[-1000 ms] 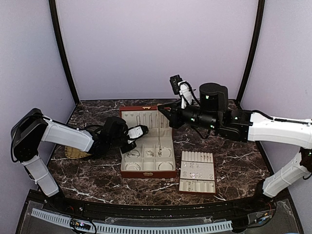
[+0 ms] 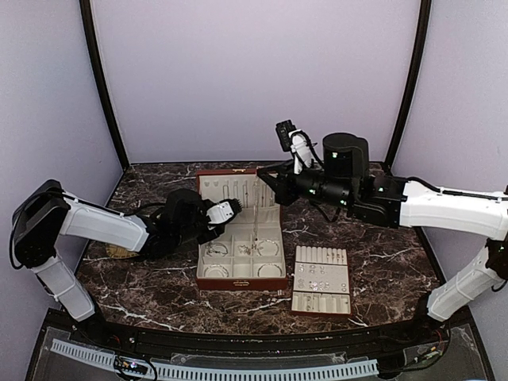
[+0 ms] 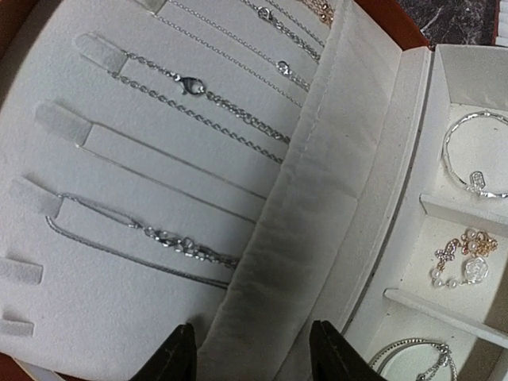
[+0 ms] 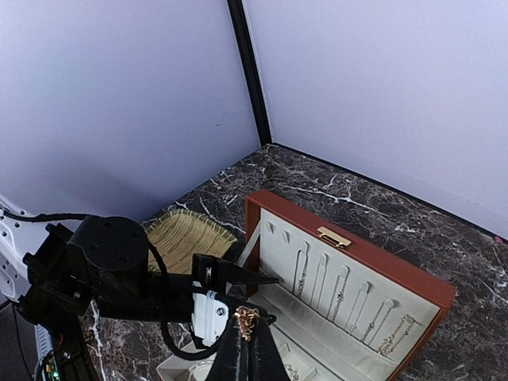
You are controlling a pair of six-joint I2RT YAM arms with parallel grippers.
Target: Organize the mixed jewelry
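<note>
An open red jewelry box [image 2: 242, 282] has chains hung on its lid tabs, such as a lobster-clasp necklace [image 3: 190, 84], with bracelets [image 3: 447, 151] and a pearl-and-rose piece [image 3: 476, 270] in compartments. My left gripper hovers over the lid's lower part, fingers apart, nothing visible between them. My right gripper is raised above the box, shut on a gold-coloured chain [image 4: 246, 321], which dangles as a long thin strand in the top view.
A jewelry tray [image 2: 321, 278] with small pieces lies right of the box. A woven basket [image 4: 184, 238] sits on the left, partly behind the left arm. Marble tabletop is clear at the back.
Over the last second the right gripper has shifted slightly, with the dangling strand moving along. The left gripper has moved slightly near the lid.
</note>
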